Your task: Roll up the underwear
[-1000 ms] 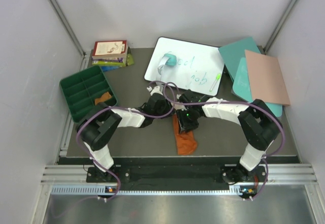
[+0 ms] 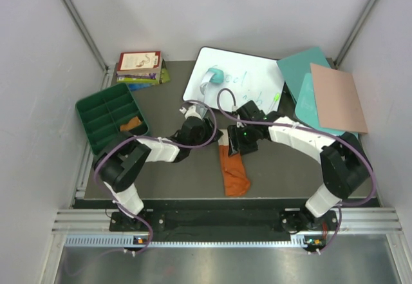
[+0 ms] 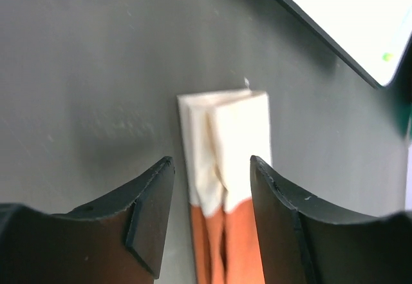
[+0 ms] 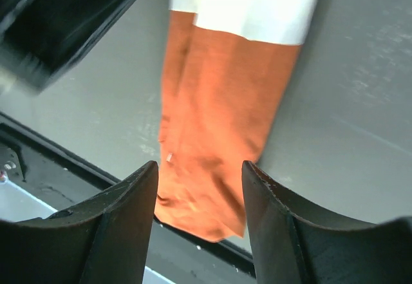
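Note:
The orange underwear (image 2: 234, 173) lies as a narrow folded strip running front to back on the table, its white waistband (image 3: 237, 132) at the far end. My left gripper is open over the waistband end, its fingers on either side of the strip in the left wrist view, nothing held. Over the orange part hovers my right gripper, its fingers apart and empty, with the cloth (image 4: 225, 97) visible below and beyond them. From above, the right gripper hides some of the strip's middle. The near end of the cloth is slightly rumpled.
A green divided box (image 2: 103, 118) with a folded orange-brown cloth (image 2: 131, 124) in it stands at the left. Behind the arms lies a whiteboard (image 2: 251, 71) with a teal roll with a long pale loose end on it. Books (image 2: 139, 62) are at the back left, folders (image 2: 338, 97) at the right.
The right gripper has risen and shifted back, uncovering more of the orange strip and the waistband. The left arm has moved slightly. The underwear looks unmoved.

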